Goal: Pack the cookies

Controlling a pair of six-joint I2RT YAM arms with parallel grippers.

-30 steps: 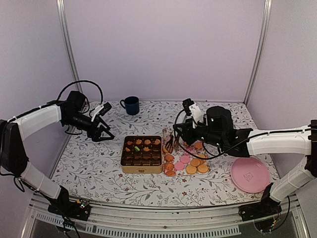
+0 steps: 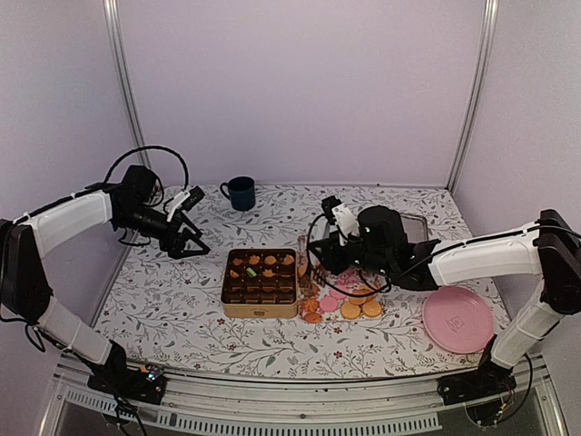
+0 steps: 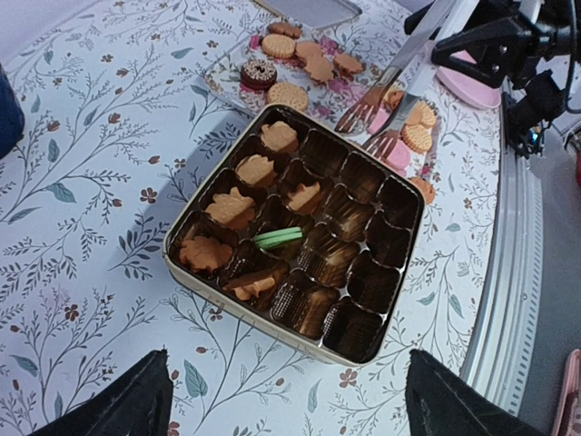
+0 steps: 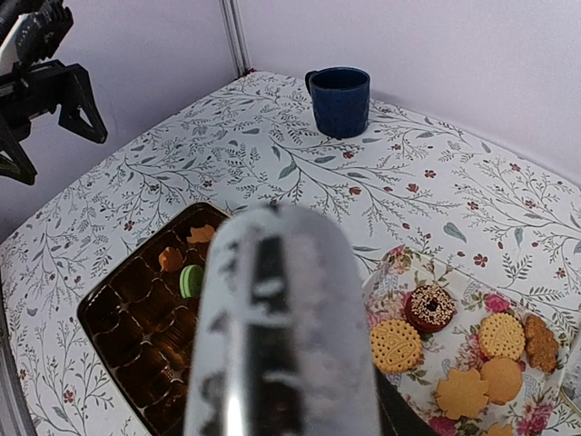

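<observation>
The cookie box (image 2: 259, 309) has a grid of cells, several holding brown cookies, one a green cookie (image 3: 278, 236). Assorted cookies lie on a floral sheet to its right, among them a sesame-ringed one (image 4: 429, 309). My right gripper (image 2: 329, 256) hovers over that sheet beside the box, carrying long metal tongs low at the box's edge; a blurred metal piece (image 4: 281, 318) fills the middle of the right wrist view. Whether its fingers grip anything is hidden. My left gripper (image 2: 186, 242) hangs open and empty, left of the box.
A blue mug (image 2: 241, 193) stands at the back. A pink plate (image 2: 458, 319) lies at the front right, a metal tray (image 3: 309, 10) behind the cookie sheet. The table left of and in front of the box is clear.
My right gripper and the metal tongs have moved left, toward the box. The left arm has not moved.
</observation>
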